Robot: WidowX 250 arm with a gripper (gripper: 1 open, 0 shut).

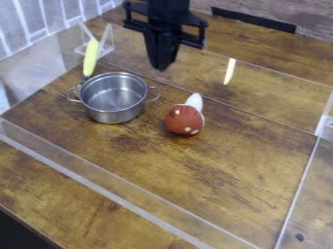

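Note:
My gripper [164,54] hangs high over the back of the table, above and right of a metal pot [115,97]; it is dark and shut, with nothing seen between its fingers. A yellow-green, elongated object, like a corn cob [92,56], stands at the left behind the pot. To the right of the pot lies a red toy mushroom [184,121] with white spots and a white stem.
The wooden table [235,185] is mostly clear at the front and right. A thin white upright strip [229,71] shows at the back right. Clear walls edge the left and right sides.

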